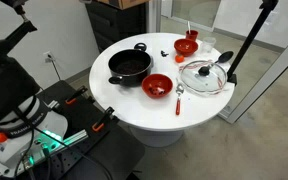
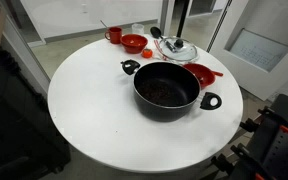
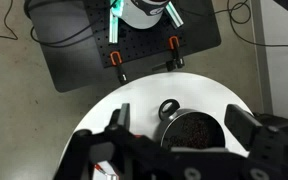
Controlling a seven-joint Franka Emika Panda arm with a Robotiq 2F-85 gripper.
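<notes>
A black two-handled pot (image 1: 130, 68) stands on the round white table, dark scraps on its floor. Beside it is a red bowl (image 1: 156, 85), and a second red bowl (image 1: 186, 46) sits farther back near a red cup (image 1: 192, 34). A glass lid (image 1: 202, 76) lies flat at the right, and a spoon with a red end (image 1: 179, 103) is in front of it. In the wrist view my gripper is open, its dark fingers spread apart at the lower edge. The pot (image 3: 193, 130) shows below and between them, with nothing held.
A dark ladle-like utensil (image 1: 224, 59) rests by the lid, with a small orange-red item (image 1: 179, 58) nearby. A clear cup (image 2: 137, 29) stands at the back. The left part of the white table (image 2: 89, 100) is bare. Cables run around the robot's dark base (image 3: 74, 45).
</notes>
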